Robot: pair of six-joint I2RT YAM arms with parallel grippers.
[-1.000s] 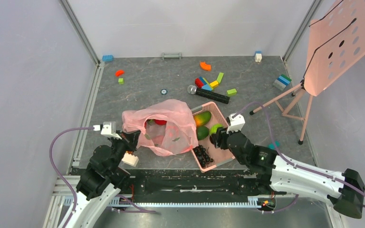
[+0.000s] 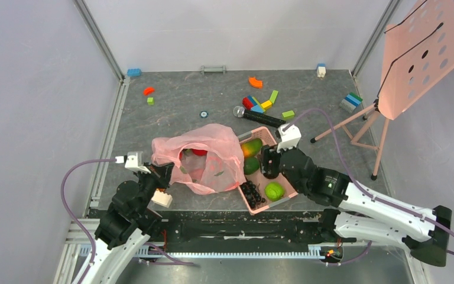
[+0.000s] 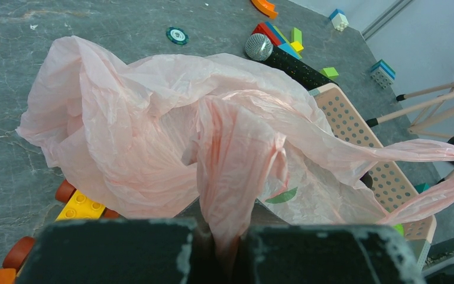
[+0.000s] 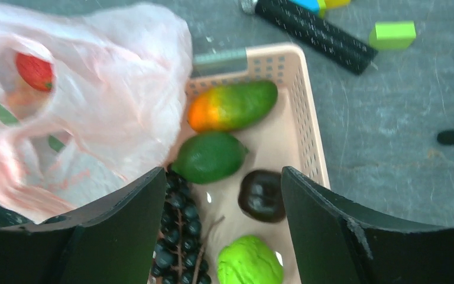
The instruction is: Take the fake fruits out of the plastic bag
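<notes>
The pink plastic bag [image 2: 224, 145] lies mouth-up, a bunched edge of it pinched in my left gripper, which is shut. Inside it a red fruit [image 4: 34, 72] shows through the opening. Against its right side stands the pink basket [image 4: 310, 118], holding a mango [image 4: 233, 105], a dark green fruit [image 4: 210, 157], black grapes [image 4: 177, 228], a dark round fruit [image 4: 262, 195] and a bright green fruit [image 4: 249, 263]. Above the basket my right gripper hangs part open, its fingers apart and nothing held between them.
A black microphone [image 2: 264, 118] lies just behind the basket, with coloured blocks [image 2: 255, 104] beyond it. The pink stand's legs [image 2: 354, 127] rise at the right. A white block [image 2: 162, 199] sits near my left gripper. The table with a poker chip and a few scattered blocks spreads behind the bag.
The bright green fruit has shifted toward the basket's front and now lies clear of my right gripper, which has moved slightly back. My left arm and the bag look unmoved.
</notes>
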